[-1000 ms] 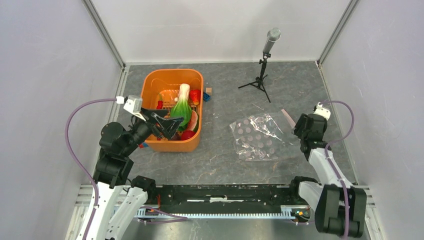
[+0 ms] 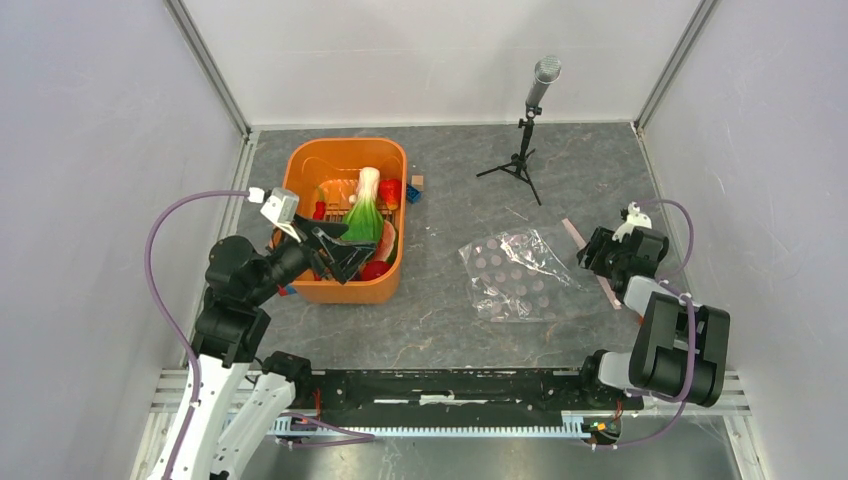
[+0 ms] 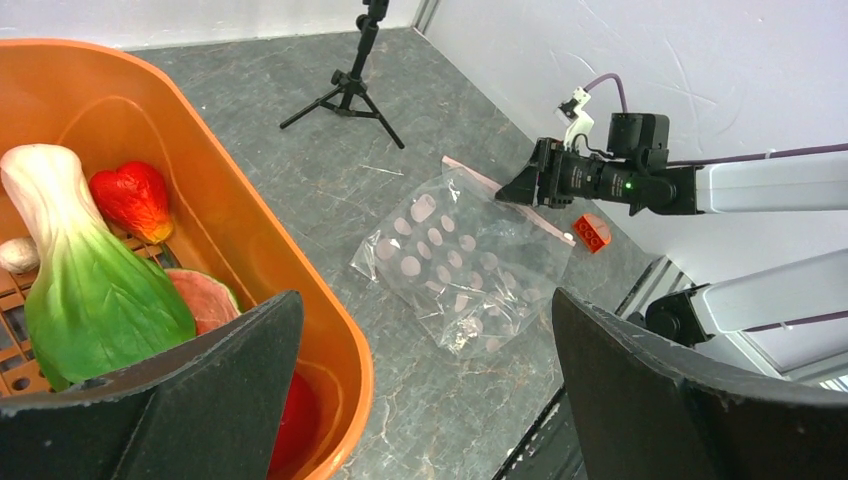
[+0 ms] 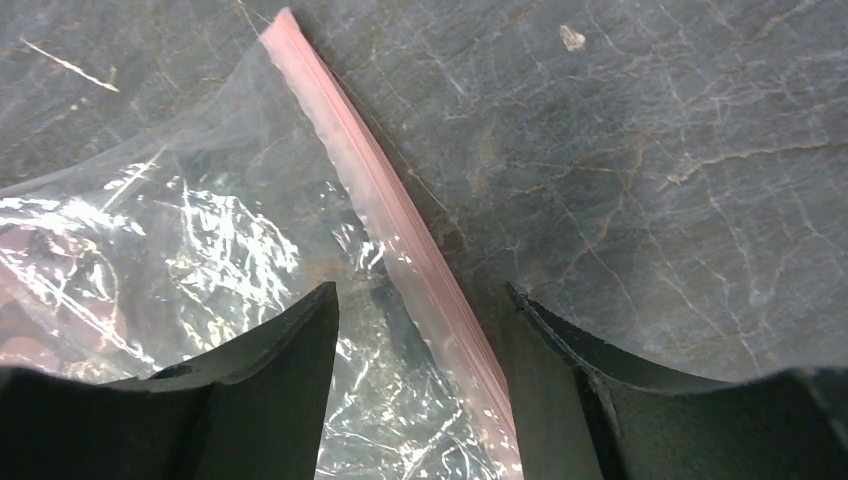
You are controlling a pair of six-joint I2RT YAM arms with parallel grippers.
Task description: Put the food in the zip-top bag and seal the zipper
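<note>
A clear zip bag with printed dots lies flat on the grey table, its pink zipper strip along the right side. My right gripper is low over that strip, fingers part open, one finger on each side of it. My left gripper hangs open over the front right of the orange basket, which holds a leafy green vegetable, a red pepper, a watermelon slice, a mushroom and another red item.
A microphone on a black tripod stands at the back. Small blocks sit beside the basket, and an orange brick is right of the bag. The middle of the table between the basket and the bag is clear.
My right arm has swung round and its gripper has moved slightly left and down over the zipper strip. My left gripper has shifted slightly right; the bag looks unchanged.
</note>
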